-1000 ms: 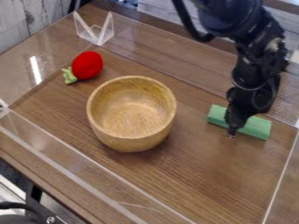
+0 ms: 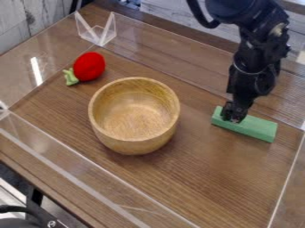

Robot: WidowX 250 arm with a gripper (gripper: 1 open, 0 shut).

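My dark gripper (image 2: 241, 116) reaches down from the top right, its fingertips over the left part of a green rectangular block (image 2: 251, 127) on the wooden table. It is open; whether it touches the block is unclear.
A large tan wooden bowl (image 2: 134, 114) stands in the middle left. A red tomato-like object (image 2: 88, 66) with a green stem lies at the upper left, near a clear wire-like piece (image 2: 95, 31). The lower table (image 2: 179, 191) is bare.
My gripper was lower over the block a second ago, rose out to a higher position, and is now down at the block's upper left edge. The block has not shifted.
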